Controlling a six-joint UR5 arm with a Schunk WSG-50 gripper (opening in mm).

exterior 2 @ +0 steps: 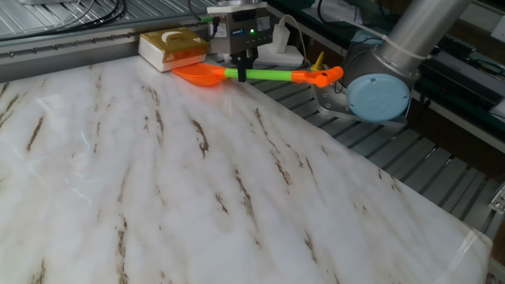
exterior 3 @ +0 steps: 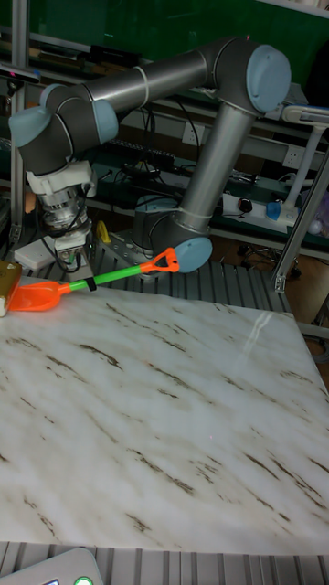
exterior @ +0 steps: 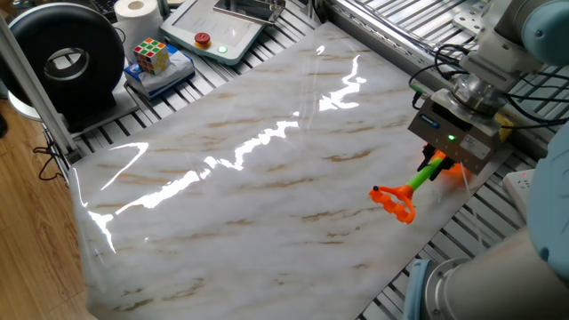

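A toy shovel with a green shaft [exterior 2: 272,75], an orange scoop [exterior 2: 201,75] and an orange handle [exterior: 391,204] is held near the table's edge. My gripper [exterior 2: 243,69] points down and is shut on the green shaft. In exterior view 3 the dark fingers [exterior 3: 90,283] cross the shaft close to the scoop, and the handle [exterior 3: 161,261] extends to the right. The scoop is mostly hidden behind the gripper in exterior view 1. Whether the scoop touches the table cannot be told.
Right by the scoop stands a gold and white box [exterior 2: 172,49]; contact between them is unclear. The marble-patterned tabletop [exterior: 240,213] is otherwise bare. Beyond its far edge are a Rubik's cube [exterior: 151,55] on a blue box and a teach pendant [exterior: 213,27].
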